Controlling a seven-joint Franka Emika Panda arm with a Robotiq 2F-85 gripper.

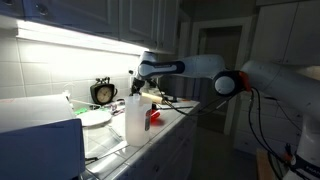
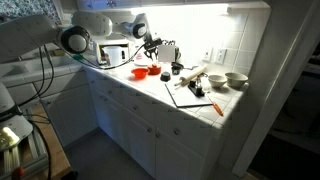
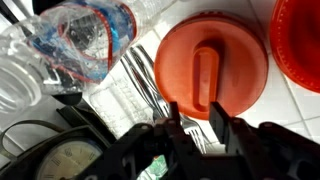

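Note:
In the wrist view my gripper points down over a round red-orange disc (image 3: 238, 88), with an orange bar (image 3: 206, 75) lying across its middle. Dark fingers (image 3: 225, 128) stand apart on either side of the bar's lower end; whether they touch or grip anything is not clear. Over the back of the counter, the gripper (image 1: 134, 82) shows small in exterior view 1. It is near the wall in exterior view 2, too small there to show a grip.
Beside the disc are a clear bottle (image 3: 85, 40), forks (image 3: 150, 90), a red bowl (image 3: 297, 40) and a black clock (image 3: 68, 160). A white container (image 1: 137, 120) stands nearer on the counter. Farther along are a cutting board (image 2: 190, 95) and bowls (image 2: 236, 79).

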